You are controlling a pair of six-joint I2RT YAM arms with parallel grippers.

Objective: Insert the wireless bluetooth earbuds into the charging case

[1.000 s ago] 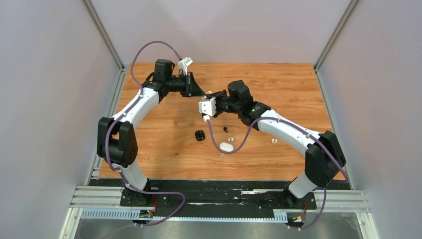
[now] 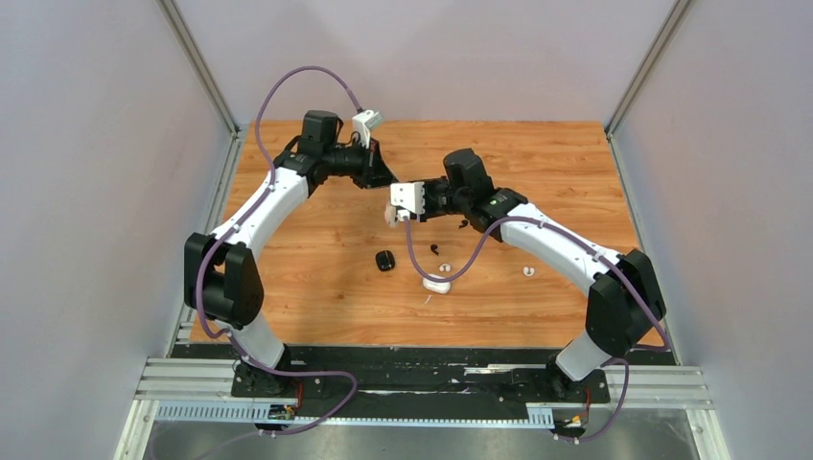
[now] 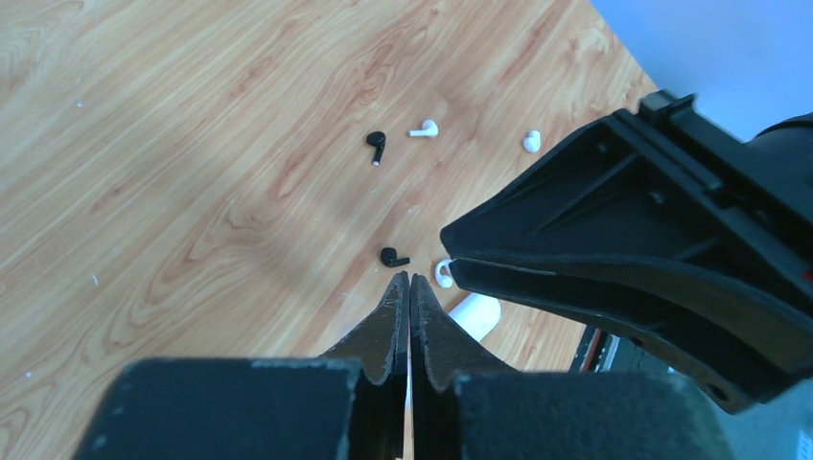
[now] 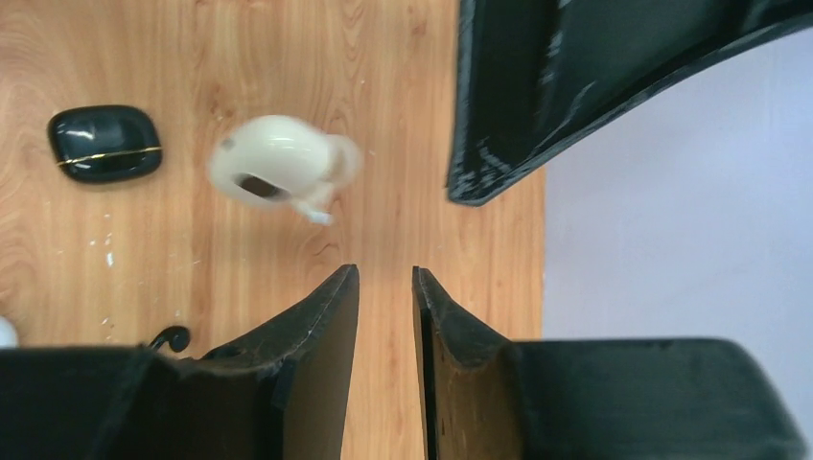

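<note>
A blurred white earbud, apparently falling, is in mid-air between the arms, clear of my right gripper, whose fingertips are slightly apart with nothing between. My left gripper is shut, nothing visible between its fingers. On the table lie a black case [image 2: 384,260], a white case [image 2: 437,284], black earbuds [image 3: 376,144] [image 3: 393,257] and white earbuds [image 3: 425,128] [image 3: 531,141] [image 3: 444,273].
Both arms meet over the upper middle of the wooden table [image 2: 316,287], their heads close together. Walls surround the table. The table's left front is clear.
The white earbud has left the spot between the grippers and appears lower, in mid-air. My right gripper has shifted slightly right; the left arm has risen slightly.
</note>
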